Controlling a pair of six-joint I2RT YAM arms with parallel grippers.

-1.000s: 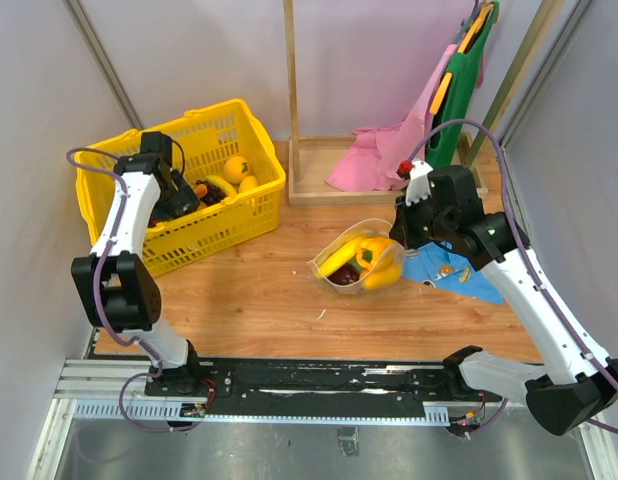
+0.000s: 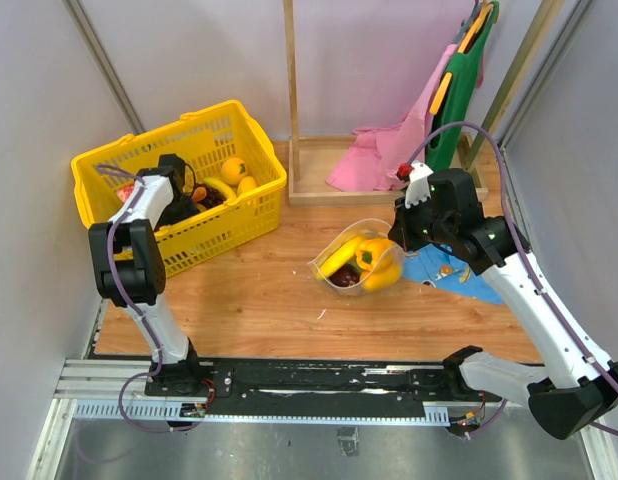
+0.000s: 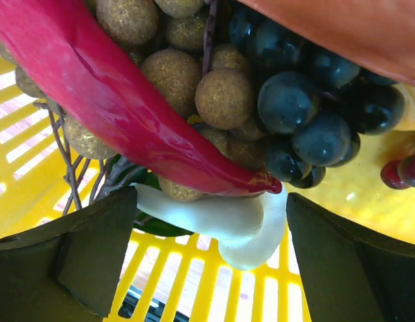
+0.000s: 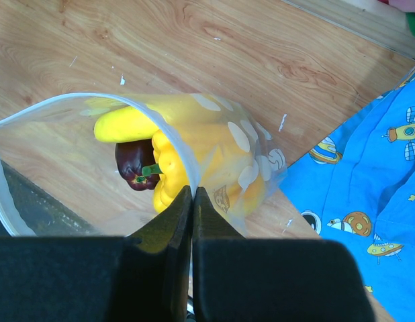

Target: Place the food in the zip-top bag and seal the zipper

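The yellow basket (image 2: pixel 217 227) at back left holds produce. My left gripper is open down inside it, over a white curved vegetable (image 3: pixel 242 249), with a red chili (image 3: pixel 110 87), dark grapes (image 3: pixel 313 134) and brown round fruits (image 3: pixel 221 97) close by. The clear zip bag (image 4: pixel 73 147) stands open on the table, holding a yellow banana-like piece (image 2: pixel 339 257), a yellow pepper (image 4: pixel 168 171) and an eggplant (image 4: pixel 132 161). My right gripper is shut at the bag's rim; whether the film is between its fingertips is hard to tell.
A blue printed cloth (image 4: pixel 355 194) lies beside the bag on the right. A wooden rack (image 2: pixel 314 197) with pink and green items stands at the back. The table's front middle (image 2: pixel 239 320) is clear.
My left arm has moved down within the basket. The right arm and the bag have not moved.
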